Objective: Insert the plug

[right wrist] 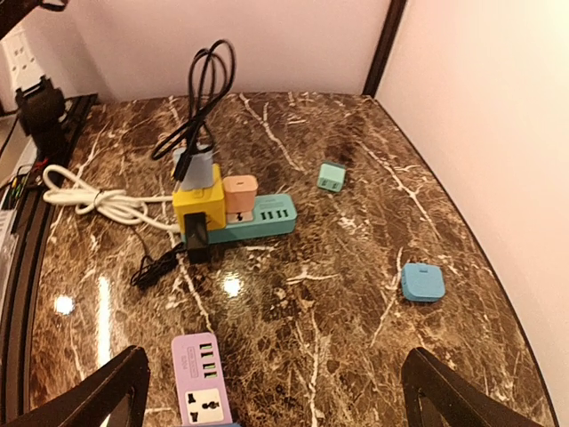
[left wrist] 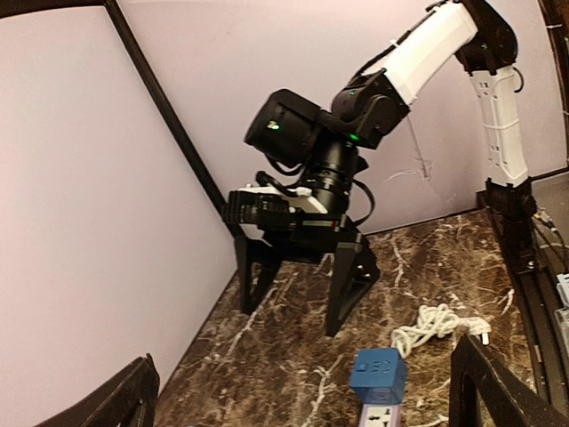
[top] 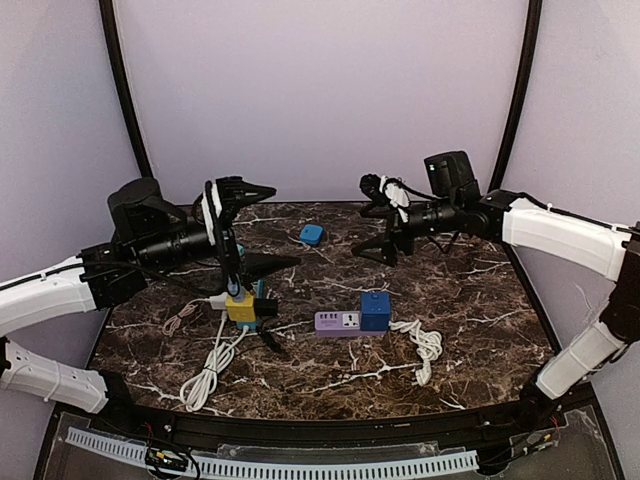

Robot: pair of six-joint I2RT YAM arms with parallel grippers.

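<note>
A purple power strip [top: 330, 323] lies mid-table with a blue cube-shaped block [top: 375, 311] at its right end; they look in contact, but how deep any plug sits is hidden. In the left wrist view the blue block [left wrist: 377, 374] stands upright against the strip [left wrist: 380, 416]. Behind and above them hangs my right gripper [top: 360, 232], open and empty. My left gripper [top: 286, 226] is also open, raised up and left of the strip. A teal strip [right wrist: 258, 222] carries a yellow block [right wrist: 199, 206], an orange plug [right wrist: 240, 193] and a black plug [right wrist: 196, 236].
White cable bundles lie at left [top: 208, 375] and right [top: 428, 350]. Toward the back rests a light-blue block [top: 311, 234]; a small green block [right wrist: 332, 176] sits beyond the teal strip. The marble table is clear at front centre.
</note>
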